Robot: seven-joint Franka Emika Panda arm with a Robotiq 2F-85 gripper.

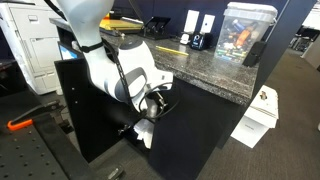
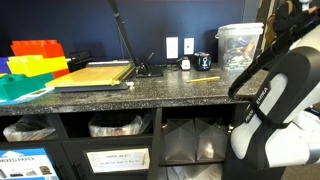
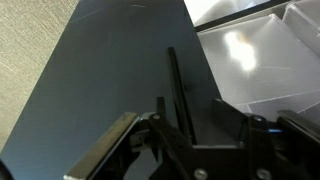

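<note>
A slim black bar handle (image 3: 178, 90) runs along a dark door panel (image 3: 105, 75) in the wrist view. My gripper is low in that view, its fingers apart. The handle's near end lies between the fingers in the picture; whether they touch it I cannot tell. In exterior view 1 the white arm (image 1: 135, 70) reaches down in front of the dark cabinet, and its gripper (image 1: 155, 106) is small and dark against it. The arm (image 2: 275, 105) shows at the right of exterior view 2.
Beside the panel is a compartment with a clear plastic bin (image 3: 240, 50). The speckled countertop (image 1: 205, 75) overhangs the cabinet and holds a clear tub (image 1: 243, 35). A white box (image 1: 258, 117) stands on the floor at right. Open floor lies beyond it.
</note>
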